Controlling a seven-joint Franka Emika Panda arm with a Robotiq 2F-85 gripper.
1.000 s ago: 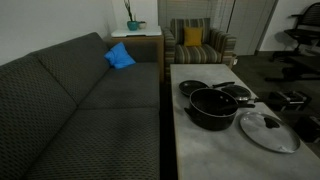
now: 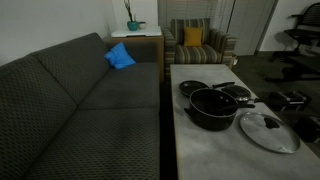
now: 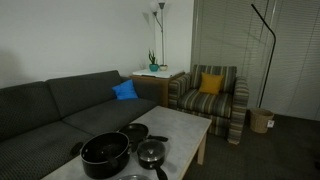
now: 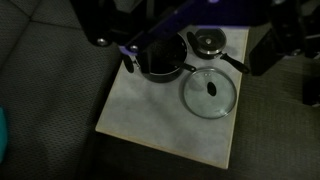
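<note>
My gripper fills the top of the wrist view, dark and blurred, its two sides apart and open over the coffee table (image 4: pixel 150 120). A large black pot (image 2: pixel 212 112) stands on the table, empty inside as far as exterior view 1 shows. Behind it sits a black frying pan (image 2: pixel 190 88). A smaller lidded pot (image 2: pixel 238 92) is to its right, also seen as a lidded pot (image 4: pixel 210 40) in the wrist view. Nearer the front lies a loose glass lid (image 2: pixel 270 133) with a black knob. The gripper does not appear in either exterior view.
A dark grey sofa (image 2: pixel 90 130) with a blue cushion (image 2: pixel 120 56) runs along the left. Beyond the table is a striped armchair (image 3: pixel 206 102), with a wooden side table (image 2: pixel 137 38) beside it. The table's front part is bare.
</note>
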